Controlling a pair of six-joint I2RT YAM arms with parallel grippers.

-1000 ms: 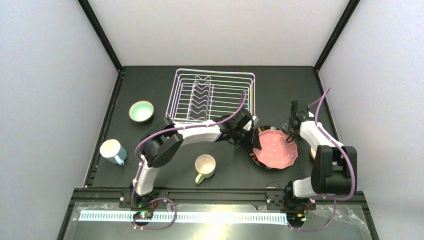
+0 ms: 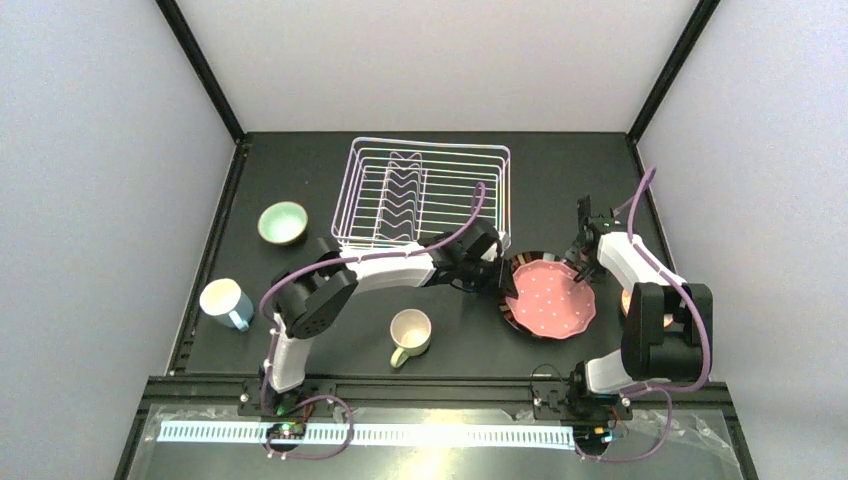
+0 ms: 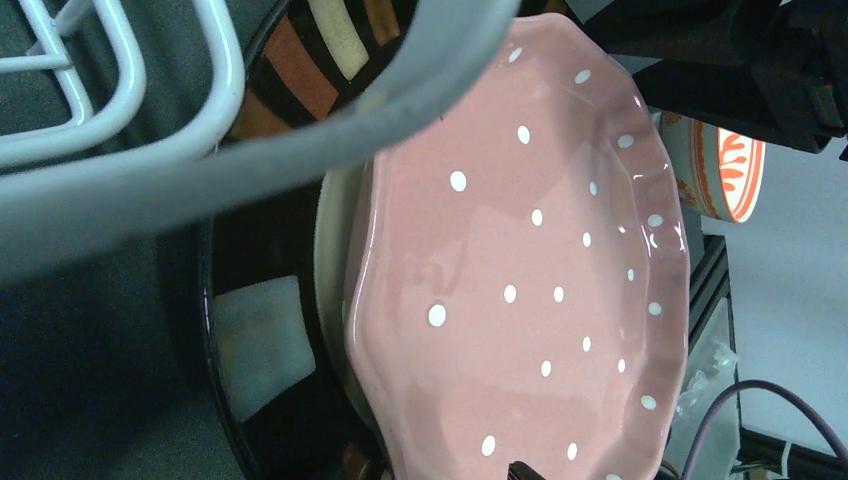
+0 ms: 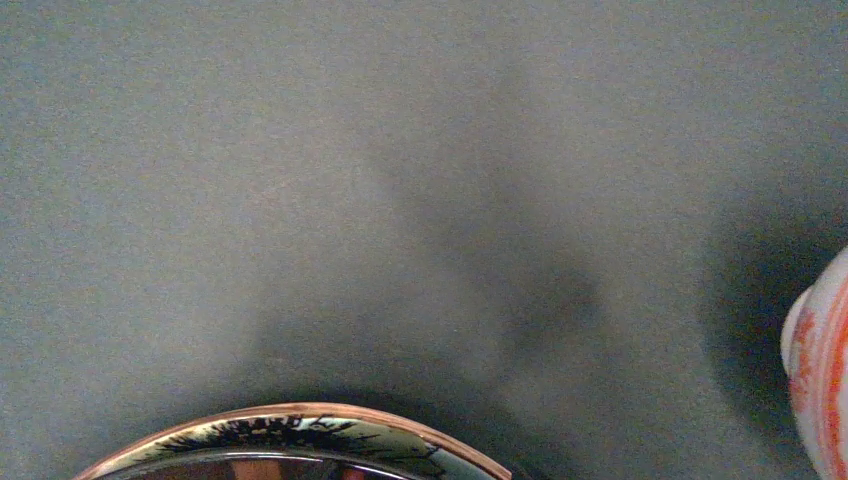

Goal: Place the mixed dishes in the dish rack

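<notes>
A pink scalloped dish with white dots [image 2: 553, 303] lies on a dark plate with brown and cream patches [image 2: 522, 325], at the right of the table. At the dish's left edge, my left gripper [image 2: 508, 282] stands open; its fingers are mostly hidden. My right gripper [image 2: 577, 268] is open by the dish's upper right edge, and its fingers are out of the right wrist view. The pink dish [image 3: 520, 270] fills much of the left wrist view. The white wire dish rack [image 2: 430, 190] stands empty at the back centre.
A green bowl [image 2: 283, 222] and a blue mug [image 2: 226, 302] stand at the left. A cream mug with a green handle [image 2: 410, 332] sits in front of the left arm. An orange-patterned cup [image 3: 735, 175] is partly hidden under the right arm in the top view.
My right gripper has shifted slightly left, towards the dish. The left arm has moved only a little; the dishes and rack have stayed put.
</notes>
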